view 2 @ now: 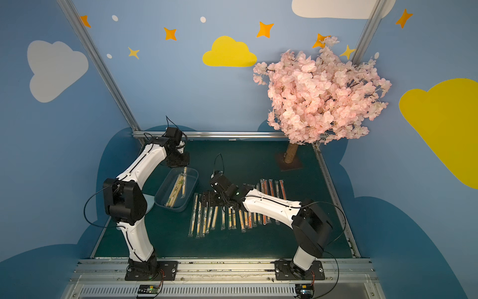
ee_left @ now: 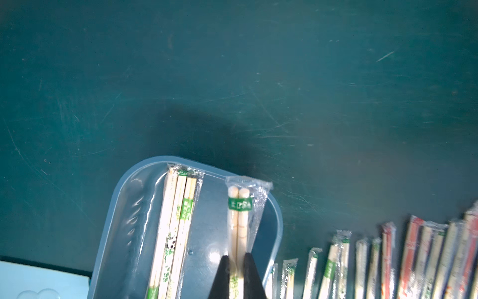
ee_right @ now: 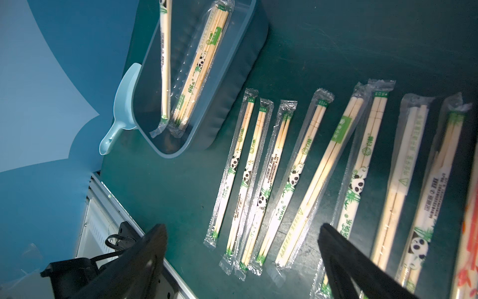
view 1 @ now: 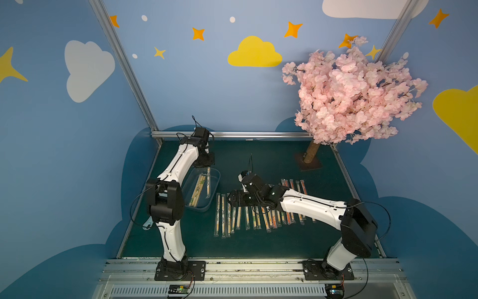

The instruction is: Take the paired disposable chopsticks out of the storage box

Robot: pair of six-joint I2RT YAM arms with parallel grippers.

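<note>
My left gripper [view 1: 206, 162] is shut on a wrapped chopstick pair [ee_left: 240, 214], raised over the right side of the grey-blue storage box [ee_right: 248, 44]. Inside the box lie more wrapped chopsticks [ee_left: 171, 229], side by side at the left. My right gripper stands open above a row of wrapped chopsticks [ee_right: 268, 184] on the green table, to the box's right, with nothing visibly held.
A light blue scoop [ee_right: 124, 99] lies left of the box. A pink blossom tree [view 1: 353, 99] stands at the back right. The back middle of the table [view 1: 249, 157] is clear.
</note>
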